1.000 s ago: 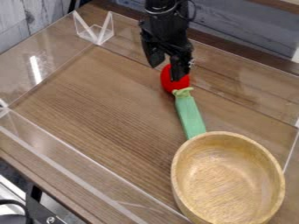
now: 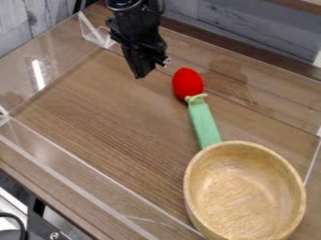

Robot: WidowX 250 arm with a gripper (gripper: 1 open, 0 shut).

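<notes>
The black gripper (image 2: 145, 60) is at the upper middle, left of a red round object (image 2: 189, 82), apart from it. Whether its fingers are open or shut is hard to tell at this size. A green strip (image 2: 204, 122) runs down from the red object. A tan round bowl (image 2: 242, 192) lies at the lower right.
The wooden table (image 2: 94, 122) is clear in the middle and left. A pale transparent item (image 2: 99, 32) is partly hidden behind the arm at the back left. Raised edges border the table at the back and left.
The gripper has moved up and left from over the red object, which is now in full view at about the same spot.
</notes>
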